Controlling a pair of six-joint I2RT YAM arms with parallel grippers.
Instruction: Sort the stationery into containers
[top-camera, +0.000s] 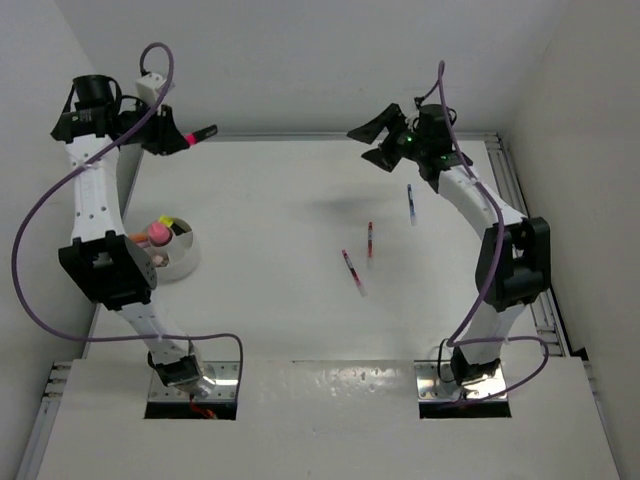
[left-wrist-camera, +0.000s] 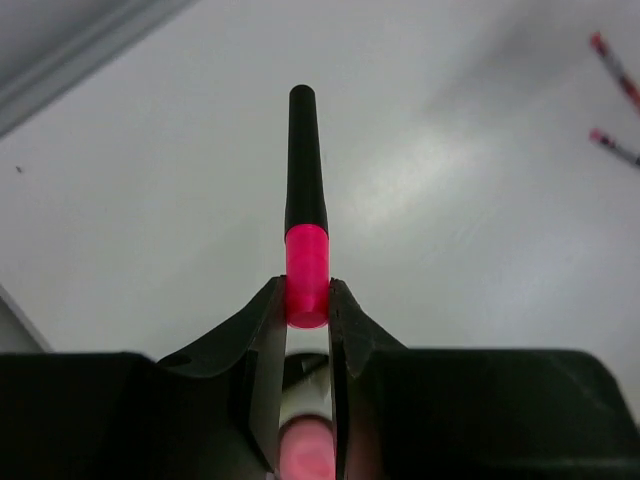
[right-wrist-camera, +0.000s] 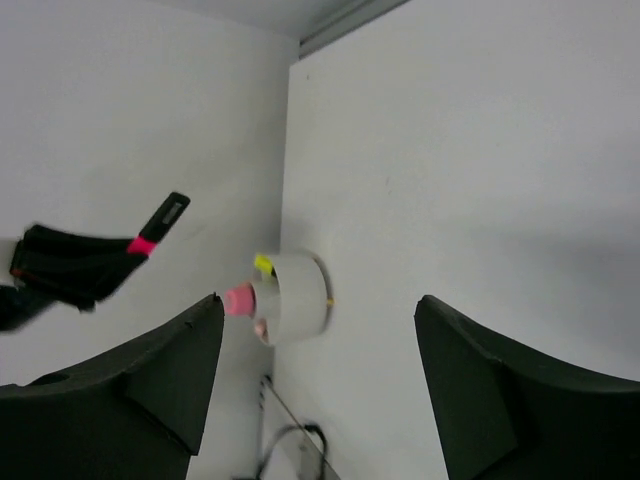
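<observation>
My left gripper (top-camera: 186, 140) is shut on a marker (left-wrist-camera: 306, 215) with a black body and pink end, held at the upper left above the table. Below it a white container (top-camera: 180, 255) holds pink and yellow items, also seen in the right wrist view. My right gripper (top-camera: 375, 140) stands open and empty over the upper right of the table. Three slim pens lie on the table: a red one (top-camera: 350, 267), another red one (top-camera: 370, 240) and a blue one (top-camera: 411, 203).
The white table (top-camera: 270, 250) is clear at the front. Walls stand at the left, back and right, with metal rails along the table's edges. The two arms are well apart.
</observation>
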